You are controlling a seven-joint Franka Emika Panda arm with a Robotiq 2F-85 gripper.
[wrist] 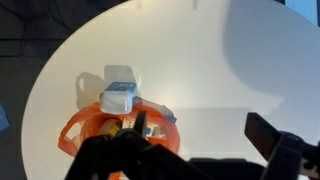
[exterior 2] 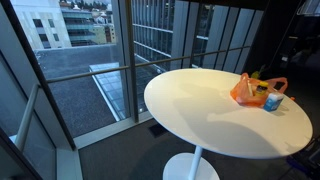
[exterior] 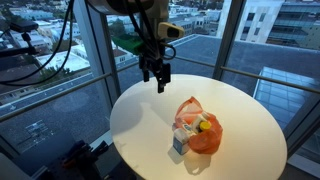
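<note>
My gripper (exterior: 153,80) hangs above the white table, back and to the left of an orange plastic bag in exterior view 1. Its two black fingers stand wide apart in the wrist view, with bare tabletop showing between them. The orange bag (exterior: 203,136) lies open on the table with several items inside, one of them with a yellow top (exterior: 205,126). A small white and blue box (exterior: 180,141) stands on the table against the bag's side. In the wrist view, the bag (wrist: 163,120) is partly covered by the left finger, while the box (wrist: 117,97) is in plain sight.
The round white table (exterior 2: 215,115) is bare apart from the bag and the box. Large windows (exterior 2: 90,50) surround it. A black cable (exterior: 50,68) loops beside the arm. Clear tabletop lies behind and to either side of the bag.
</note>
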